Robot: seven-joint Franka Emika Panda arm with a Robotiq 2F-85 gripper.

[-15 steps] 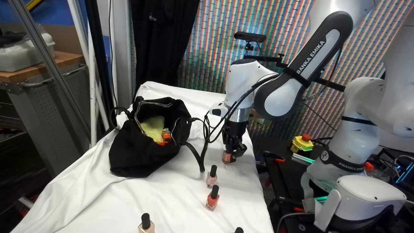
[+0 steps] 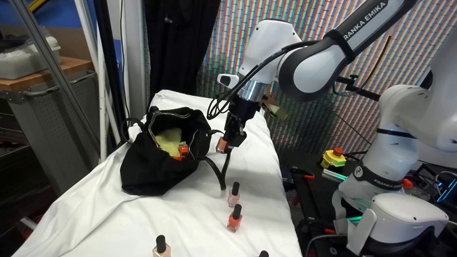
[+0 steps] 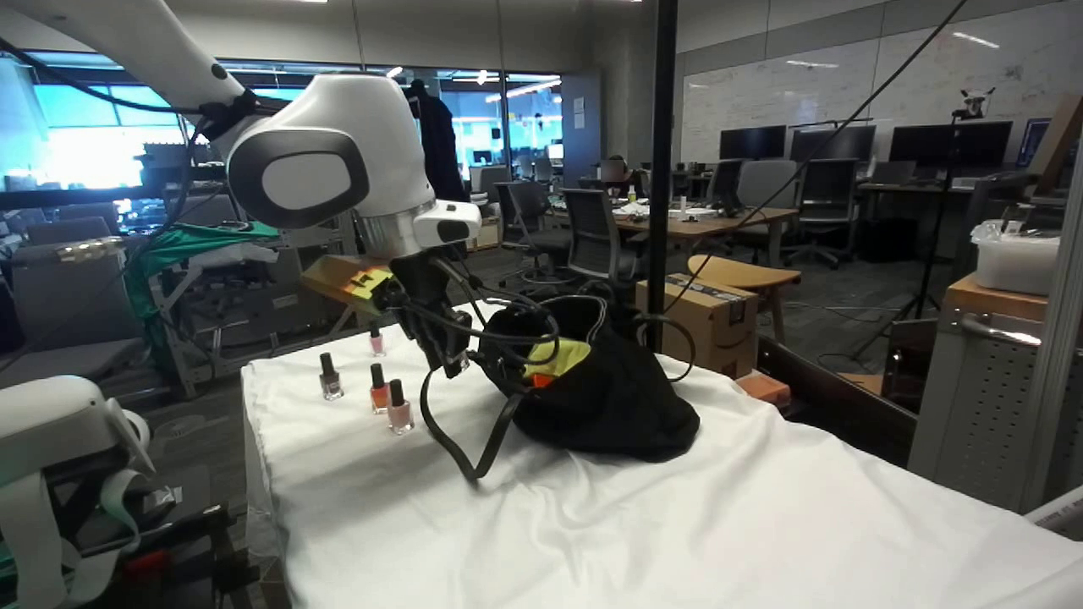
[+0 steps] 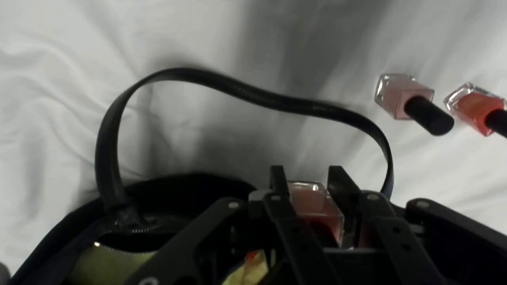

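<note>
My gripper (image 2: 230, 139) is shut on a brownish-pink nail polish bottle (image 2: 221, 145), holding it in the air just right of the black bag. In the wrist view the held bottle (image 4: 316, 206) shows between the two fingers, its cap hidden by them. The black bag (image 2: 150, 175) stands with its mouth unzipped; inside lie a yellow-green cloth (image 2: 170, 140) and an orange-red item (image 2: 183, 149). On the white cloth stand a pale pink bottle (image 2: 233, 199) and a red-orange bottle (image 2: 234, 222), both upright with black caps.
The bag's strap (image 4: 266, 97) loops over the sheet below my gripper. Nearer the front are a beige bottle (image 2: 161, 248) and a black cap (image 2: 264, 254) cut off by the frame edge. The left front of the white sheet (image 2: 98, 222) is bare.
With the brownish-pink bottle in its grasp, my gripper has risen from near the sheet and moved left toward the bag. The bag and standing bottles have stayed put.
</note>
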